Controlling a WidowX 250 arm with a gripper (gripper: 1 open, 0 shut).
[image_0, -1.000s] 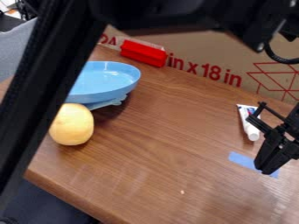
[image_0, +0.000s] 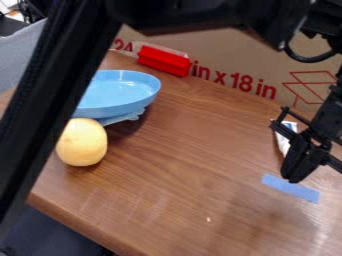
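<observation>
My black gripper (image_0: 297, 160) is low at the right of the camera view, over the table just above a strip of blue tape (image_0: 301, 192). A white tube (image_0: 286, 134) lies behind it, partly hidden by the gripper. The fingers look close together; whether anything is between them is hard to see.
A blue bowl (image_0: 118, 90) and a round yellow object (image_0: 82, 144) sit at the left. A red object (image_0: 163, 60) lies at the back before a cardboard wall (image_0: 227, 68). The middle of the wooden table (image_0: 174, 180) is clear.
The gripper has shifted left and a little up from its place a second ago, now covering more of the white tube.
</observation>
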